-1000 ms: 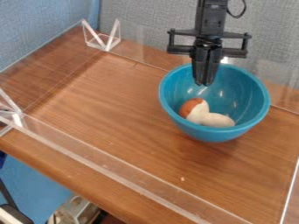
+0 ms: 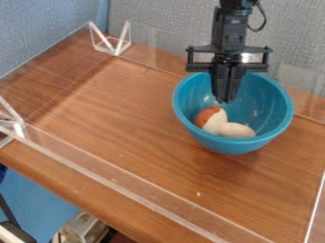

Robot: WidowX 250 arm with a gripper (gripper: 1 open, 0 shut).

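Note:
A blue plastic bowl (image 2: 260, 133) sits on the wooden table at the right. Inside it lies a pale object with an orange-red end (image 2: 226, 124), which looks like a toy. The black gripper (image 2: 223, 95) hangs from the top over the bowl's back part, its fingers dipping inside the rim above and behind that object. Its fingertips appear together, with nothing visible between them.
The table (image 2: 114, 123) is clear to the left. Clear plastic brackets (image 2: 112, 38) stand at its back and left edges, with transparent low walls around it. Grey and blue panels rise behind.
The gripper has moved down, deeper into the bowl. The bowl and the object inside it look unmoved.

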